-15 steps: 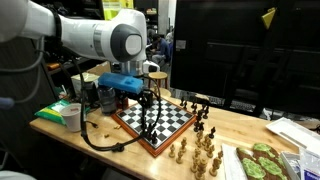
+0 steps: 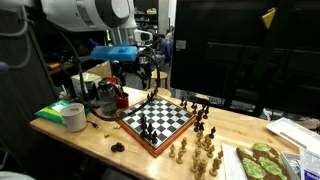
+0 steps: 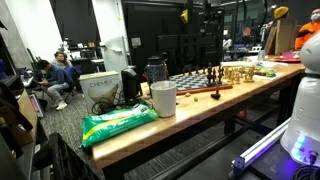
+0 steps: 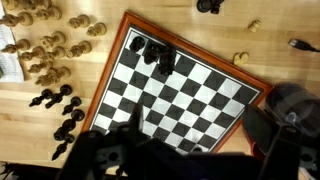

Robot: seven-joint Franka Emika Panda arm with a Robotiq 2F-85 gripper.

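Observation:
A chessboard [image 2: 160, 120] with a brown frame lies on the table. In the wrist view, several dark chess pieces [image 4: 153, 53] stand close together near one corner of the board [image 4: 175, 108]. Light wooden pieces [image 4: 45, 50] and more dark pieces [image 4: 66, 118] stand off the board on the left of that view. My gripper is above the board, its fingers spread wide with only board squares showing between them. In exterior view 1 the gripper [image 2: 140, 72] hangs well clear of the board.
A white mug [image 2: 73, 117] stands at the left of the table, and a green bag [image 3: 118, 122] lies near its edge. In the wrist view a dark round container [image 4: 290, 100] is close to the board's right side. A white tray [image 2: 295, 133] lies at the far right.
My arm has risen and shifted a little left since about a second ago, leaving more of the board in sight. The pieces look unmoved.

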